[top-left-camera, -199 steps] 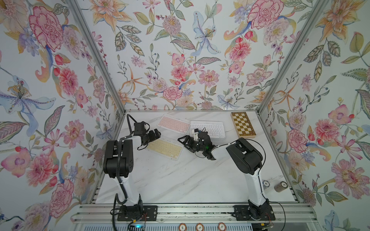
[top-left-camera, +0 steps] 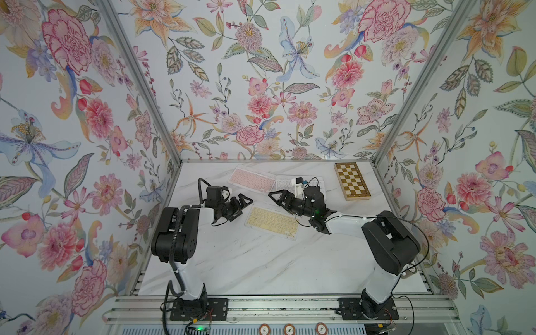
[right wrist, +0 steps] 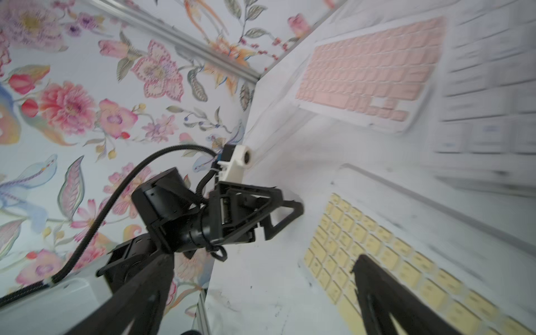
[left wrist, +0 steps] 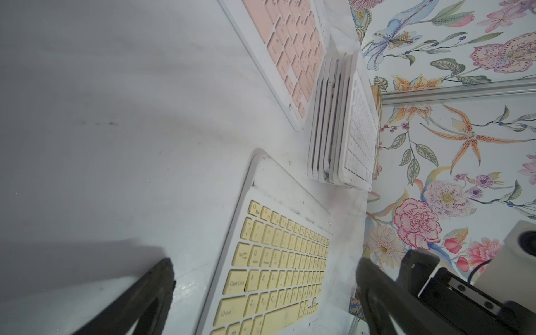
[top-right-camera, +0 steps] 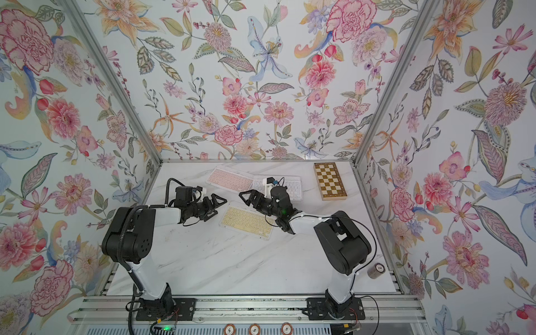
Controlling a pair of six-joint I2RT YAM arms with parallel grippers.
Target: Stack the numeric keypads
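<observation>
The yellow-keyed keyboard [top-left-camera: 272, 222] lies flat on the table with its long side slanting down to the right. Behind it is the pink-keyed keyboard [top-left-camera: 251, 178], also flat. A stack of several white keyboards [left wrist: 351, 128] stands to the right of the pink one, partly covered by my right arm in the top left view. My left gripper [top-left-camera: 244, 205] is open off the yellow keyboard's left end. My right gripper [top-left-camera: 275, 201] is open over the table near the yellow keyboard's far edge. Nothing shows held between either pair of fingers.
A brown checkered board [top-left-camera: 353, 181] sits at the back right. A small can [top-right-camera: 377, 270] stands near the right front corner. The table's front half [top-left-camera: 256, 268] is otherwise bare.
The yellow keyboard has moved right and turned slightly. My left gripper has moved right; the right gripper has also shifted right and now covers more of the white stack.
</observation>
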